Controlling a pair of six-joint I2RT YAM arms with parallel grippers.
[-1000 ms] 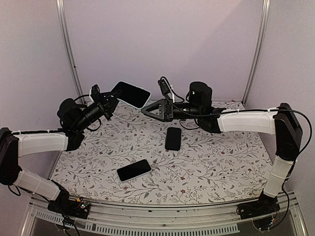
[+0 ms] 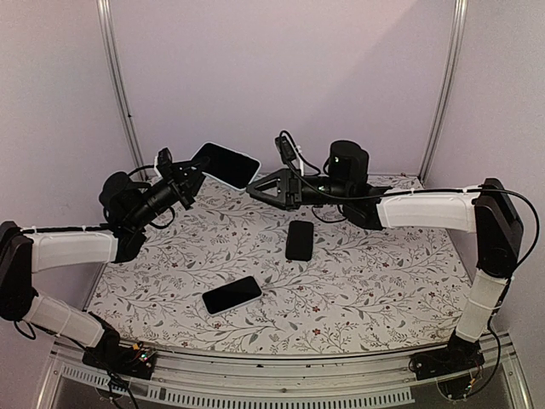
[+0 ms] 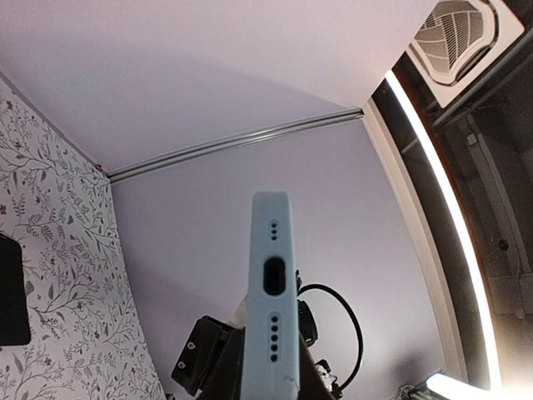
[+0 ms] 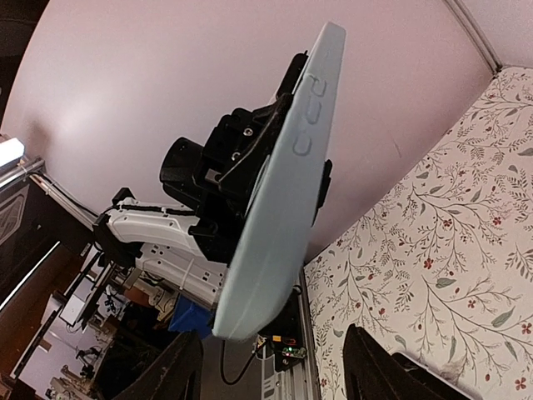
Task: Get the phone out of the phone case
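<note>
A phone with a black screen in a pale blue case (image 2: 228, 166) is held up in the air, tilted. My left gripper (image 2: 199, 169) is shut on its left end. In the left wrist view the case's end face (image 3: 273, 242) shows a port opening and small holes between the fingers. My right gripper is open, its fingertips close to the case's other end. Seen from the right wrist, the case's near corner (image 4: 271, 250) lies just above and between the spread fingers, apart from them as far as shows.
Two more dark phone-shaped objects lie flat on the flowered table: one at the front left (image 2: 232, 295), one near the centre (image 2: 300, 240). Free table surface (image 2: 383, 290) extends to the right. Pale walls (image 2: 272, 77) enclose the back and sides.
My right gripper has shifted very slightly to the right, a little away from the case. The left arm and the held phone stay in place, as do both objects on the table.
</note>
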